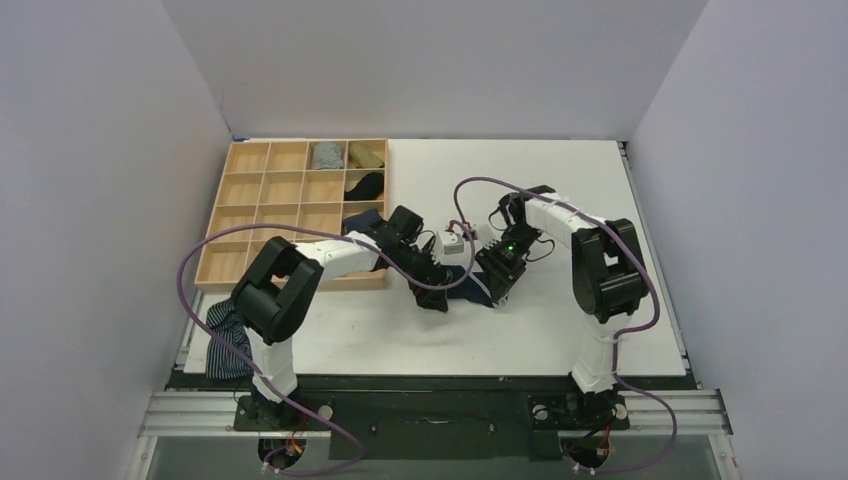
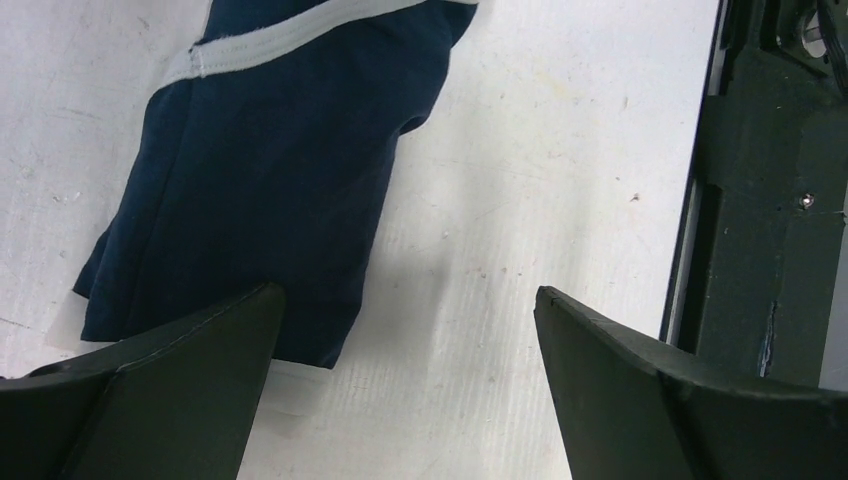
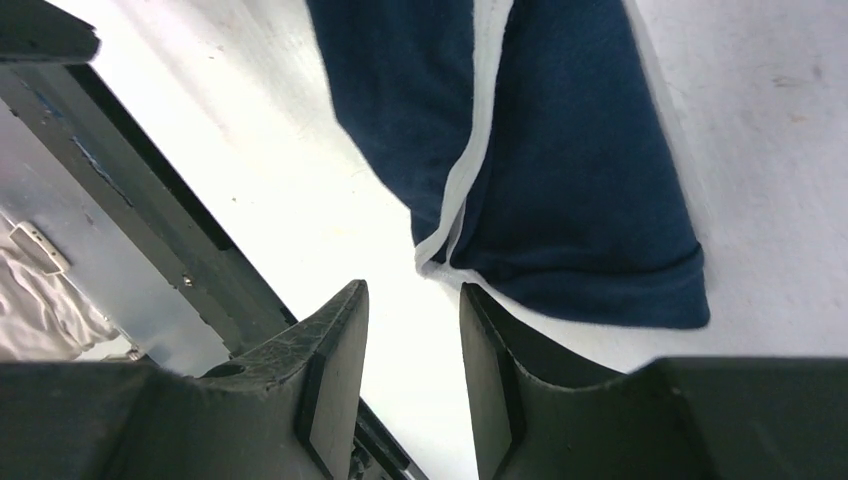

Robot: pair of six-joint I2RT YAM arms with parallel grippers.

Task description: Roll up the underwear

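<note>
The navy underwear (image 1: 470, 289) with a white band lies folded on the white table, between and partly beneath both grippers. In the left wrist view my left gripper is wide open; one finger (image 2: 200, 370) covers a corner of the navy cloth (image 2: 260, 180), the other has bare table beyond it. The right wrist view has my right gripper part open, its gap empty. The folded corner of the white band (image 3: 460, 190) is just beyond its fingertips, at the underwear's edge. From above, the arms hide much of the cloth.
A wooden divided box (image 1: 285, 190) stands at the back left, some compartments filled with rolled or folded cloth. Striped fabric (image 1: 228, 340) lies at the front left. Purple cables arch over both arms. Table room is clear at the right and in front.
</note>
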